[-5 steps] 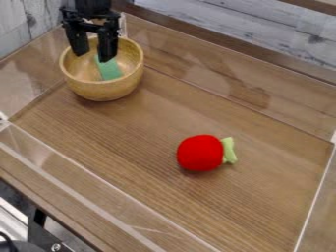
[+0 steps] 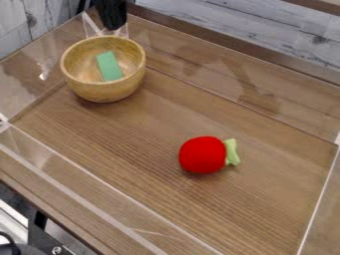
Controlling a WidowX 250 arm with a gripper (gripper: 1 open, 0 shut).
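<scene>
A wooden bowl (image 2: 84, 89) stands at the upper left of the camera view with a green block (image 2: 109, 66) inside it. The dark gripper (image 2: 111, 22) is at the top edge, above and behind the bowl, mostly cut off by the frame; its fingers are too small and cropped to read.
A red round object (image 2: 202, 154) with a light green piece at its right lies on the wooden table (image 2: 146, 199), centre right. The rest of the tabletop is clear. Pale walls border it at the back and left.
The gripper has risen from over the bowl to the top edge, uncovering the green block, which remains in the bowl. The red object has not moved.
</scene>
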